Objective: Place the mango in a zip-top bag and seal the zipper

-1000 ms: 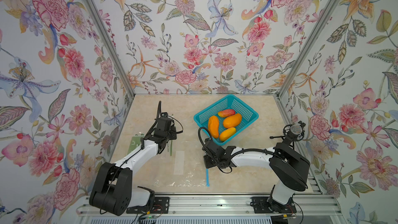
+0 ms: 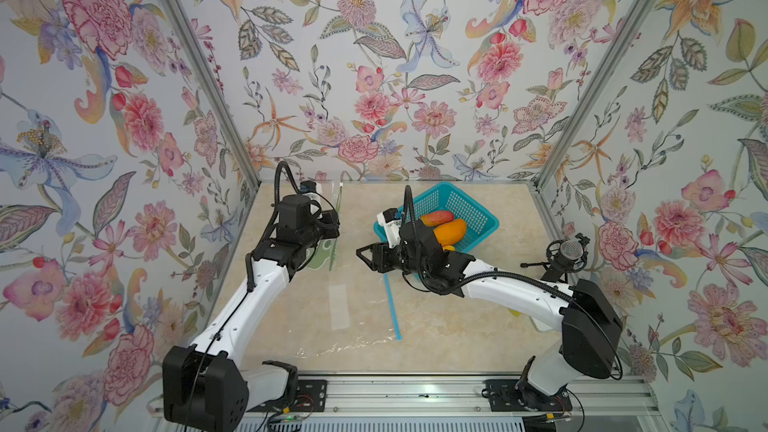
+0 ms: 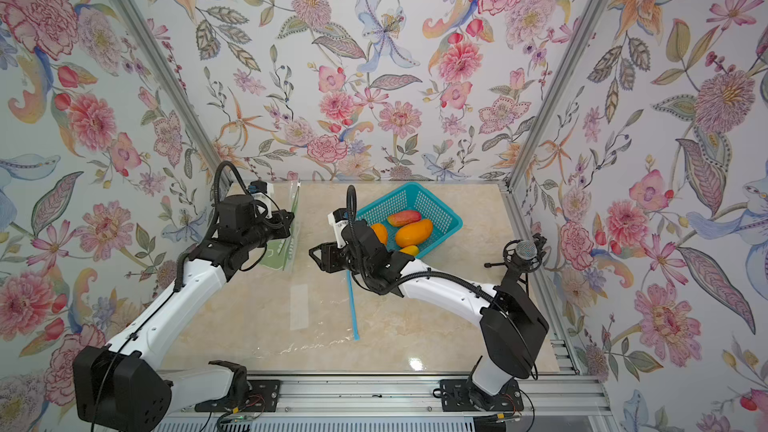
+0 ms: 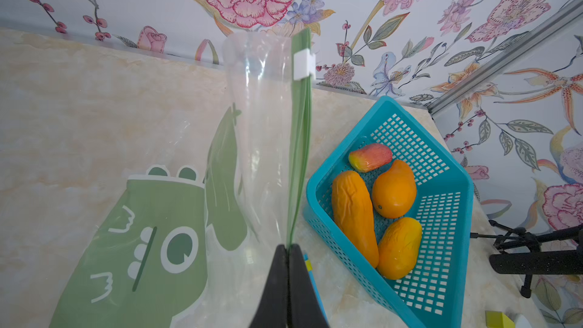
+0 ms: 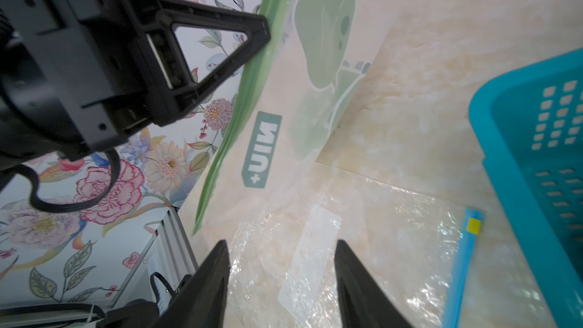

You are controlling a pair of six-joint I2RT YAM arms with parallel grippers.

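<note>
My left gripper is shut on the edge of a clear zip bag [image 4: 261, 127] with green print, close to its green zipper strip [image 4: 300, 115]. The bag hangs partly raised, its printed end trailing over the table. In the right wrist view that zipper strip [image 5: 249, 91] crosses the left fingertips. My right gripper is open and empty, to the right of the held bag. A red-yellow mango [image 4: 370, 157], a round orange one [image 4: 393, 189], a yellow one [image 4: 400, 247] and a long orange fruit [image 4: 354, 212] lie in the turquoise basket [image 4: 388, 104].
Clear film lies flat on the table, with a white panel [image 2: 340, 306] and a blue strip [image 2: 392, 312] tipped yellow. The basket rim [image 5: 492, 103] is just right of my right gripper. A black stand [image 2: 566, 256] is at the far right.
Both arms have moved up and towards the back, and the bag has shifted right and back with my left gripper. The white panel and blue strip have slid slightly backward.
</note>
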